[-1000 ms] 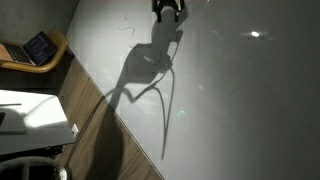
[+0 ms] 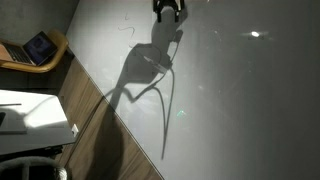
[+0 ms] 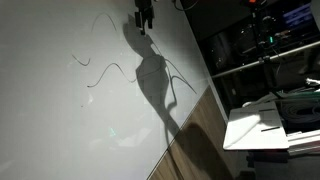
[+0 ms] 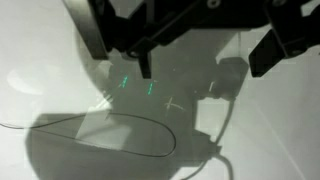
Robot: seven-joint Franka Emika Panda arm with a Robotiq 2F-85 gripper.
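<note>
Over a pale flat surface [image 2: 240, 110], my gripper [image 2: 167, 17] hangs at the top edge of exterior view 1. The wrist view shows my gripper open, its dark fingers wide apart with nothing between them. Below them a thin dark cord [image 4: 110, 147] lies in a long loop on the surface. Exterior view 2 has the gripper [image 3: 145, 22] near the top, with a thin curved line [image 3: 105, 68] on the surface to its lower left. Whether the thin lines are cords or drawn marks is hard to tell there.
The arm's shadow darkens the surface beneath it. A laptop [image 2: 40, 47] on a chair and a white side table [image 2: 35, 125] stand beyond the surface's edge, over wooden floor [image 2: 85, 95]. Much of the pale surface is clear.
</note>
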